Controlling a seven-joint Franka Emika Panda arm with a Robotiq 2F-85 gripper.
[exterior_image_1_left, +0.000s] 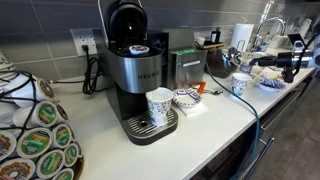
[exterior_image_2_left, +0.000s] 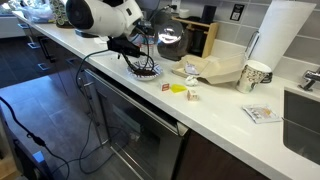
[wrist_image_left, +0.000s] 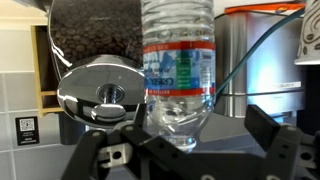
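Observation:
A clear water bottle with a red, white and blue label (wrist_image_left: 180, 68) fills the middle of the wrist view. My gripper is open, one dark finger to the bottle's right and the other at its lower left. A gap shows between the bottle and the right finger; contact on the left cannot be judged. In exterior view 1 the dark gripper (exterior_image_1_left: 256, 63) reaches in from the right above the counter. Exterior view 2 shows the white arm (exterior_image_2_left: 100, 17) over the counter's far end, where the bottle is hard to make out.
The Keurig coffee maker (exterior_image_1_left: 148, 72) stands open, with a patterned cup (exterior_image_1_left: 160, 105) on its tray. Patterned bowls (exterior_image_1_left: 187, 97), another cup (exterior_image_1_left: 239, 84) and a toaster (exterior_image_1_left: 187, 68) line the counter. Pods fill a rack (exterior_image_1_left: 38, 135) at left. The near counter (exterior_image_2_left: 235, 125) is mostly clear.

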